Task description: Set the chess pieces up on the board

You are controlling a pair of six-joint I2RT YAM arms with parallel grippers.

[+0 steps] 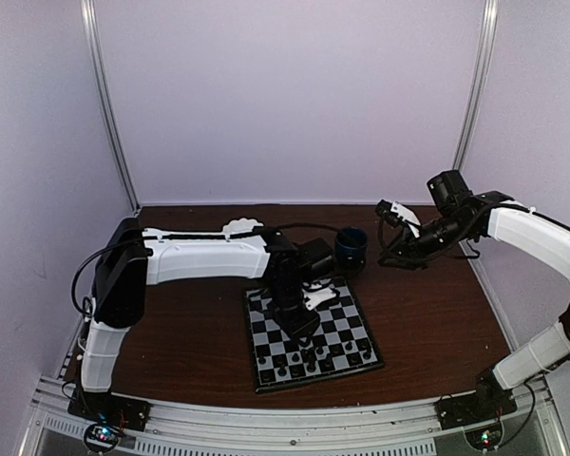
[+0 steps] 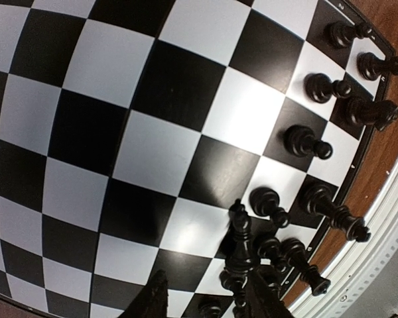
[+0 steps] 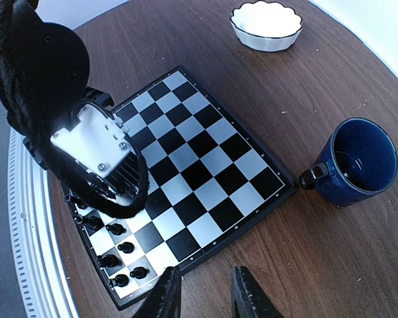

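The chessboard [image 1: 363, 350] lies on the table with black pieces along its near edge. In the left wrist view a tall dark piece [image 2: 241, 242] lies tipped over among the pawns, in front of the right finger of my left gripper. That gripper is open over the board, and nothing shows clasped between its fingers. Nearby are a pawn [image 2: 268, 203] and a tall piece [image 2: 331, 211] on the edge row. Other pieces at the bottom partly hide behind the finger. My right gripper hangs right of the board, open and empty.
A blue mug [image 3: 358, 162] stands close to the board's far right corner. Beyond the board is a white scalloped bowl [image 3: 265, 26]. The board's far part is bare, and the table [image 1: 427, 323] right of it is clear.
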